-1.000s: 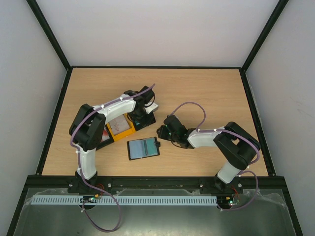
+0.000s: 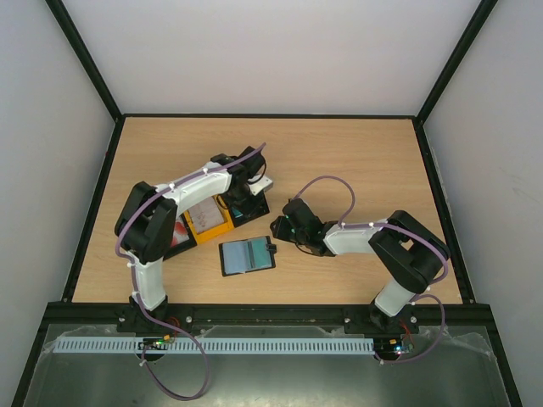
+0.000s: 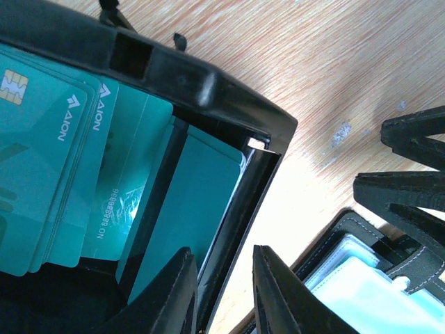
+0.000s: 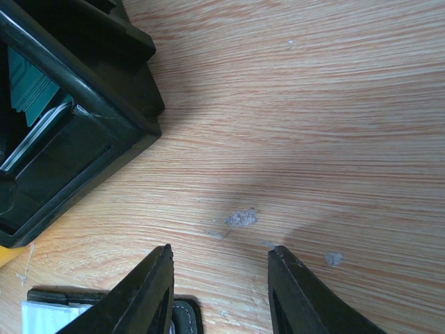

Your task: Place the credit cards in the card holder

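A black tray [image 3: 215,94] holds several teal credit cards [image 3: 42,160], with one card [image 3: 191,209] in its end slot. My left gripper hovers over that end of the tray; whether anything is between its fingertips I cannot tell. The open card holder [image 2: 247,255], with light blue and teal cards in it, lies on the table below the tray in the top view and at lower right in the left wrist view. My right gripper stands part open right of the tray, over bare table, with nothing between its fingers.
The tray row continues leftward with a yellow compartment [image 2: 208,222] and a red-filled one [image 2: 178,236], partly under the left arm. The wooden table [image 2: 356,153] is clear at the back and right.
My left arm has shifted slightly, its elbow moving left in the top view. The right arm, tray and card holder look unchanged.
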